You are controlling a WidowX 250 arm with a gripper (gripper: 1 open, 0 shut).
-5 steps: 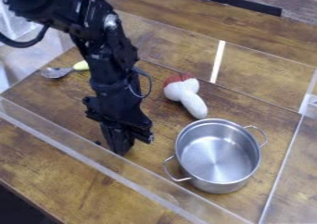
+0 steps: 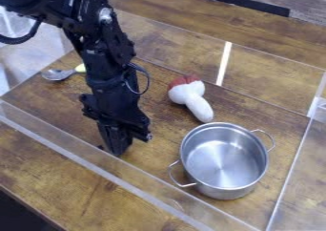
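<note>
My black gripper (image 2: 112,139) is low over the wooden table behind the clear front wall, left of a steel pot (image 2: 224,160). Its fingertips are dark and partly behind the clear wall; it looks shut, and I cannot make out anything held. A white object with a red end (image 2: 192,99) lies to the right of the arm, behind the pot.
A metal spoon (image 2: 56,74) and a pale yellow-green item lie at the back left, beside the arm. A clear barrier (image 2: 178,205) runs along the front and right. The table's back right is largely clear.
The arm has shifted very slightly to the left. The pot and other objects look unmoved.
</note>
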